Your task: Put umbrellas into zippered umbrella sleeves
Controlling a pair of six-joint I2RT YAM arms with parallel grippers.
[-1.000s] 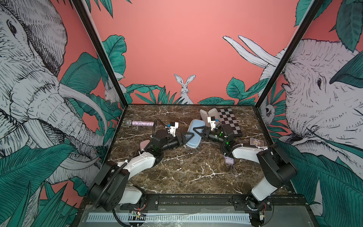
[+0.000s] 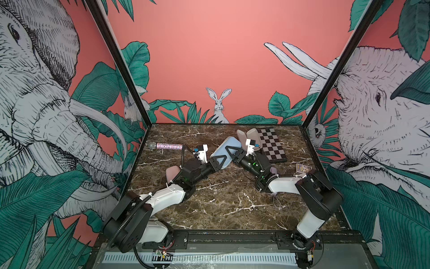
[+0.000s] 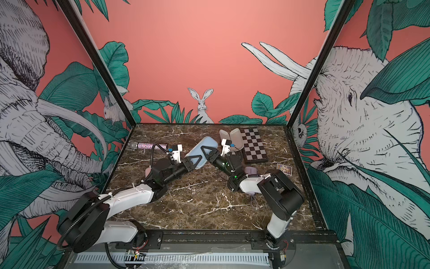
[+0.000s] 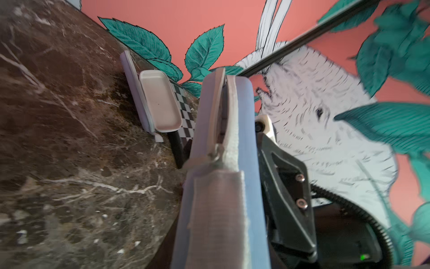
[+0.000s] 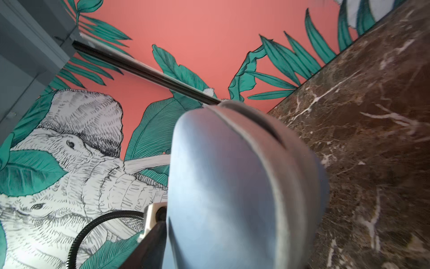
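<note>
A light-blue rounded case, apparently the umbrella sleeve [image 2: 224, 151], is held tilted between my two arms near the table's middle. My left gripper [image 2: 222, 160] is shut on its lower left side. In the left wrist view the blue sleeve [image 4: 255, 148] fills the centre, with a pale zipper band along its edge and a narrow gap at its far end. My right gripper [image 2: 231, 149] is at the other side of it. The right wrist view shows the blue sleeve [image 5: 219, 179] close up, hiding the right fingertips. No umbrella can be made out inside.
An opened case with pale halves [image 2: 252, 135] stands at the back beside a checkered board [image 2: 272, 145]. A glittery pink tube [image 2: 169, 146] lies back left. A pinkish item [image 2: 171, 172] is partly under the left arm. A card [image 2: 303, 168] lies right. The front table is clear.
The blue sleeve has swung its upper end rightward and lower end leftward, tilting more. My right gripper has shifted left and up along it; the left gripper has moved slightly.
</note>
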